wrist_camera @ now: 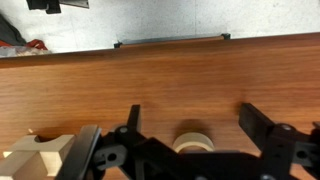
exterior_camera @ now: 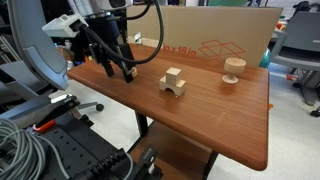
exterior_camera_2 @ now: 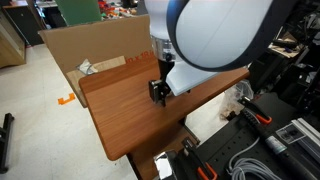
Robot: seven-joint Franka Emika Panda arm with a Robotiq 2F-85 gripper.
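A small pale wooden ring [wrist_camera: 193, 142] lies on the brown table, and in the wrist view it shows between the two black fingers of my gripper. The gripper is open, and nothing is visibly gripped. In exterior view 1 the gripper [exterior_camera: 119, 71] is at the table's left side, partly covering the ring. Pale wooden blocks [exterior_camera: 172, 86], with a small cube on top [exterior_camera: 173, 75], stand to the right. A light wooden cup [exterior_camera: 234, 68] is upright farther back. From exterior view 2 my arm hides most of these objects.
A cardboard panel [exterior_camera: 210, 32] rises behind the table. The right and front of the tabletop [exterior_camera: 225, 115] are otherwise bare. Below the near edge sit the dark robot base and a coil of grey cable [exterior_camera: 20, 150].
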